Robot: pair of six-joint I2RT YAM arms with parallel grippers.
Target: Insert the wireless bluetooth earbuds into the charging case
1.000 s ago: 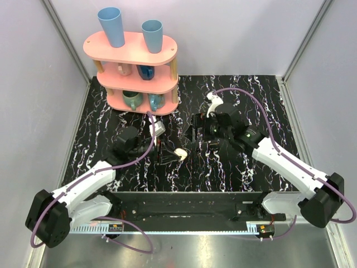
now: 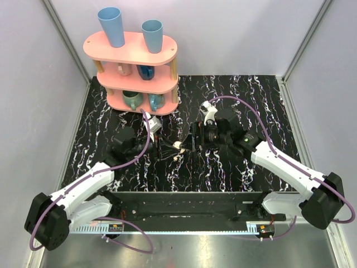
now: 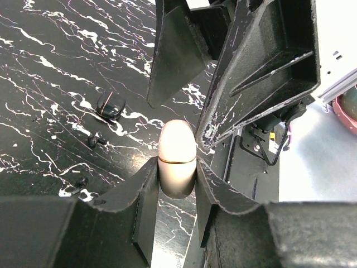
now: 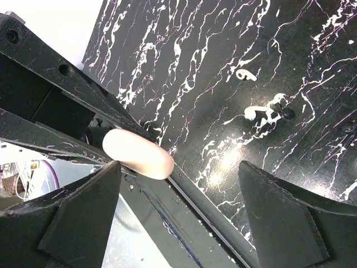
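The white charging case (image 3: 177, 159), lid seam visible, is held upright between the fingertips of my left gripper (image 2: 175, 147) at the middle of the table. My right gripper (image 2: 189, 143) is open right by it, its fingers coming close around the case in the left wrist view. In the right wrist view the case (image 4: 139, 153) lies beside the left fingers. Two white earbuds (image 4: 245, 74) (image 4: 254, 111) lie apart on the black marble surface.
A small black case (image 3: 110, 105) and small dark pieces lie on the table. A pink shelf (image 2: 129, 46) with cups and mugs stands at the back left. The table's front edge runs below the grippers.
Since a second ago my right gripper has moved down and toward the case, and my left gripper has shifted slightly left with it.
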